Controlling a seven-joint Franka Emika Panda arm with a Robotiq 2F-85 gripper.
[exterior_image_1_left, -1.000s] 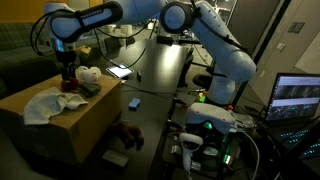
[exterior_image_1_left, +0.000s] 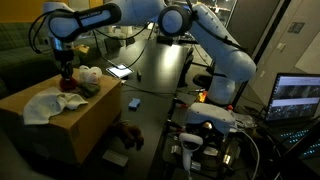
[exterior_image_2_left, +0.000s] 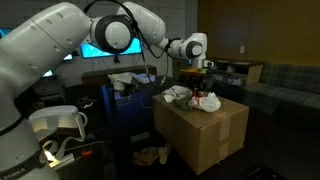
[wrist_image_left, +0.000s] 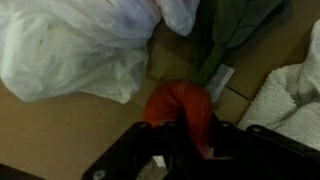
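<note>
A dark red, rounded object (wrist_image_left: 182, 101) fills the lower middle of the wrist view, right at my gripper. The dark fingers overlap its near side, so contact and the finger gap are hard to make out. In exterior view 1 my gripper (exterior_image_1_left: 67, 73) points down from above the red object (exterior_image_1_left: 68, 85), which is on the cardboard box (exterior_image_1_left: 92, 125). A dark green plush-like item (wrist_image_left: 240, 25) lies close by, its narrow green end reaching toward the red object.
A crumpled white plastic bag (wrist_image_left: 75, 45) lies on one side of the red object, a white towel (wrist_image_left: 290, 105) on the other. Bare cardboard shows at the box's front corner. On the dark table are a brown item (exterior_image_1_left: 128, 134) and a blue one (exterior_image_1_left: 134, 103).
The arm above the box has shifted slightly over the last second. The bag, the green item and the box look unchanged.
</note>
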